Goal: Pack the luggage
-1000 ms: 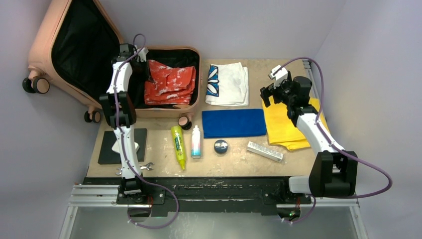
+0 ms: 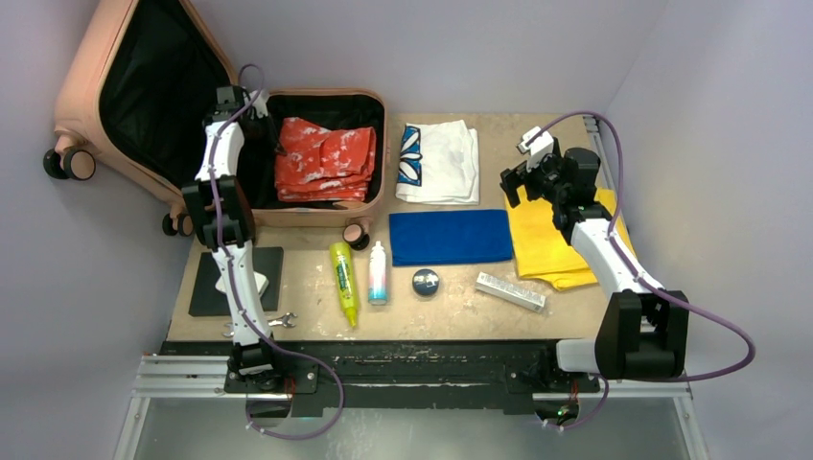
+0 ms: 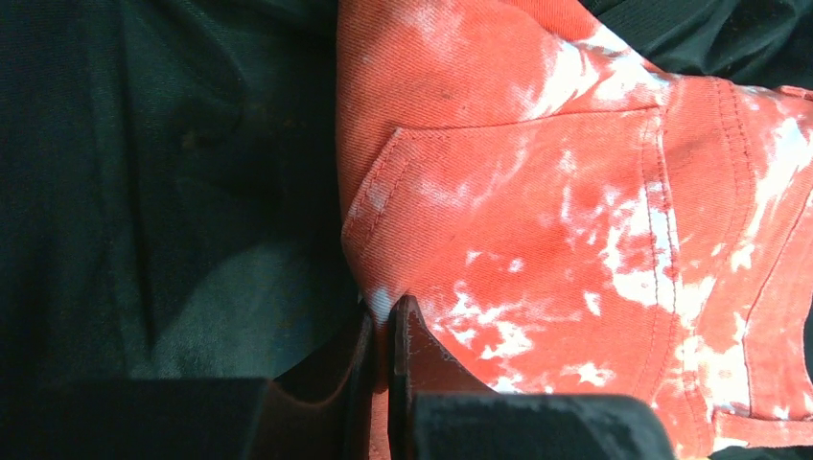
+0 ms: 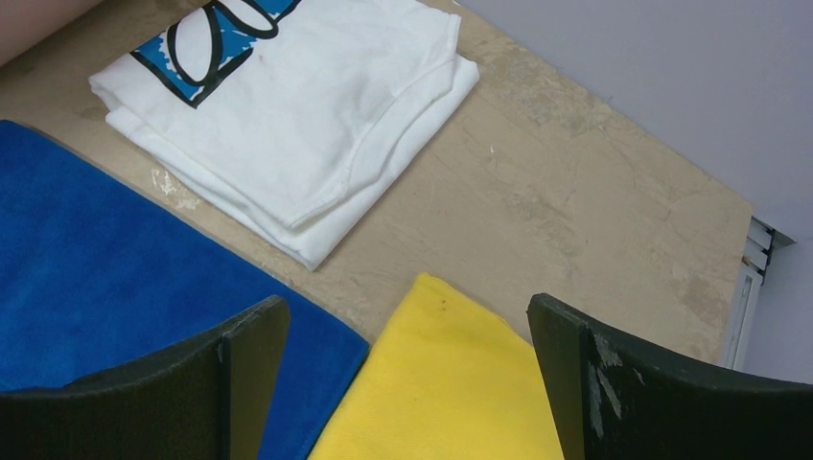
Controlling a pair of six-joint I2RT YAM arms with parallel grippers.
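Observation:
Inside the open pink suitcase (image 2: 316, 218) lies folded red tie-dye clothing (image 2: 324, 158). My left gripper is shut on the left edge of that garment (image 3: 537, 230), against the dark lining (image 3: 173, 192). My right gripper stands open above the tabletop, with nothing held, over the blue cloth (image 4: 134, 278) and yellow cloth (image 4: 441, 383). A white cloth with blue print (image 2: 441, 163) lies right of the suitcase.
Along the front lie a dark pad (image 2: 211, 297), wrench (image 2: 285, 320), yellow-green bottle (image 2: 343, 283), white bottle (image 2: 378, 278), round container (image 2: 425, 282) and long box (image 2: 508, 291). The suitcase lid (image 2: 153, 96) leans open at left.
My left arm has shifted slightly leftward, and the red garment has moved a little left with it. The right arm is unchanged.

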